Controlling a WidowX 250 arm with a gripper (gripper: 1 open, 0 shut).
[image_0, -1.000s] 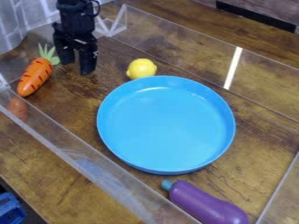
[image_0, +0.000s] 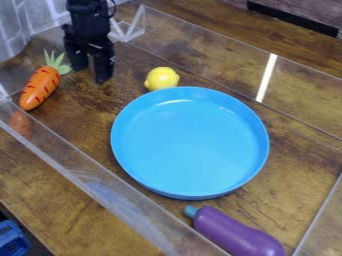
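Note:
At the top left of the camera view, the black gripper (image_0: 91, 62) hangs low over the wooden surface, open, with nothing visible between its fingers. A toy carrot (image_0: 40, 86) with green leaves lies just to its left and lower. A yellow lemon (image_0: 162, 78) sits to the right of the gripper. Below the lemon is a large blue plate (image_0: 190, 142), empty. A purple toy eggplant (image_0: 238, 232) lies at the bottom right, apart from the plate.
Clear plastic walls (image_0: 120, 208) border the work area. A blue object (image_0: 10, 240) is outside at the lower left. Bare wood lies right of the plate and above the lemon.

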